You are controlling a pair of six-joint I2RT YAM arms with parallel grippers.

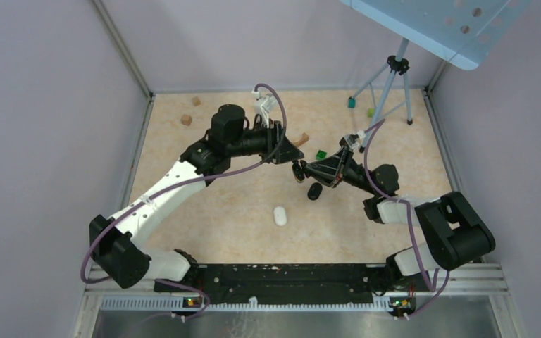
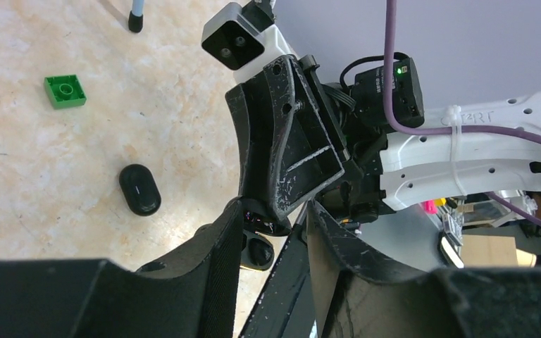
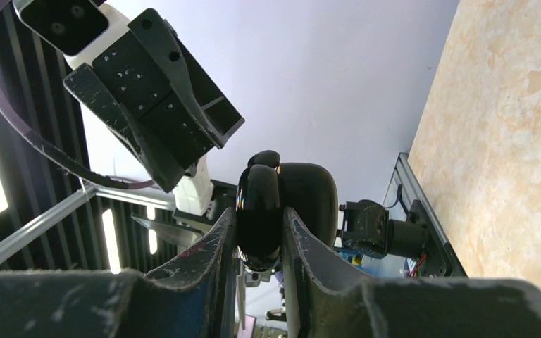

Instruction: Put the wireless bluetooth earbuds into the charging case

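Note:
A glossy black case (image 1: 298,171) is held up at the middle of the workspace by my right gripper (image 1: 306,167), which is shut on it; in the right wrist view the black case (image 3: 310,204) fills the space at the fingertips, with a rounded piece on top. In the left wrist view the case (image 2: 257,250) is partly hidden behind my left gripper, whose fingers stand apart just beside it; whether an earbud is between them I cannot tell. A closed-looking black oval object (image 1: 315,191) lies on the table below.
A white oval object (image 1: 280,216) lies nearer the front. A green brick (image 1: 321,155), a tan curved block (image 1: 301,139) and small cubes (image 1: 186,120) lie toward the back. A tripod (image 1: 394,74) stands at the back right. The front left tabletop is clear.

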